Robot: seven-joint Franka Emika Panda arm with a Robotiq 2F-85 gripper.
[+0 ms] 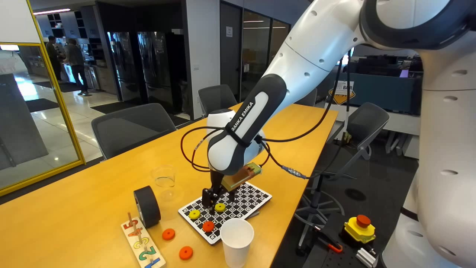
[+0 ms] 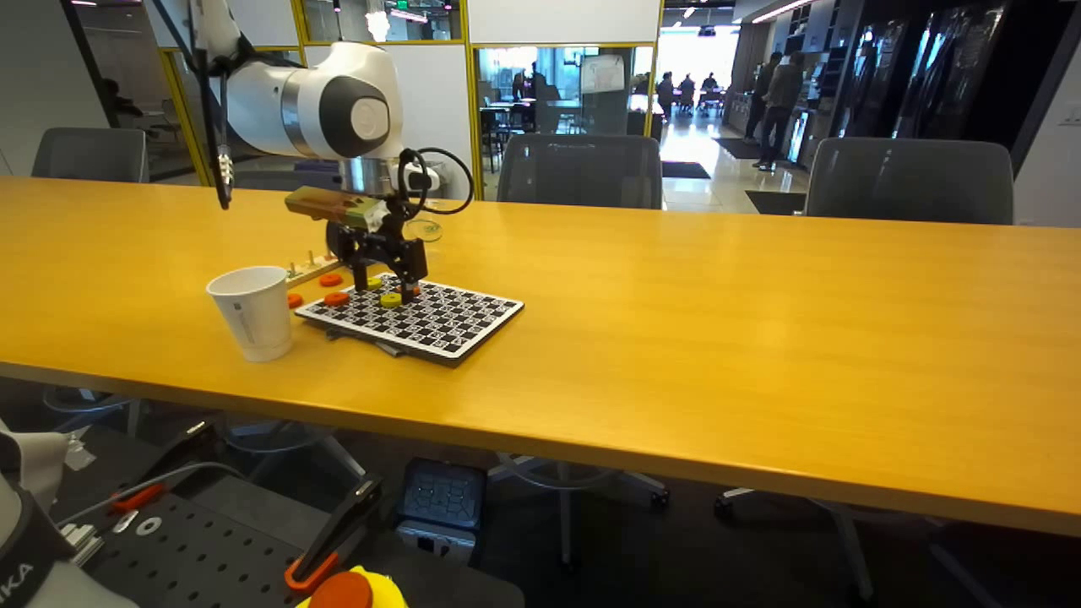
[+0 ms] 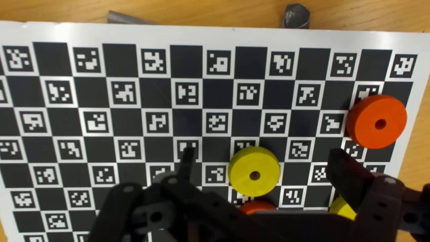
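Note:
My gripper is open just above the checkered board, its two black fingers standing apart on either side of a yellow ring (image 3: 246, 161). Nothing is held. On the checkered board (image 1: 243, 203) an orange ring (image 3: 371, 117) lies near one edge. A second orange ring (image 3: 258, 206) and a second yellow ring (image 3: 341, 207) are partly covered by the gripper in the wrist view. Two more orange rings, one nearer the board (image 1: 168, 234) and one nearer the front (image 1: 186, 252), lie on the bare table.
A white cup (image 1: 237, 241) stands close beside the board. Past the loose rings are a numbered peg board (image 1: 149, 252) and a black roll (image 1: 147, 206); a clear cup (image 1: 164, 181) is farther back. In exterior view 2, the table (image 2: 760, 344) right of the board is clear.

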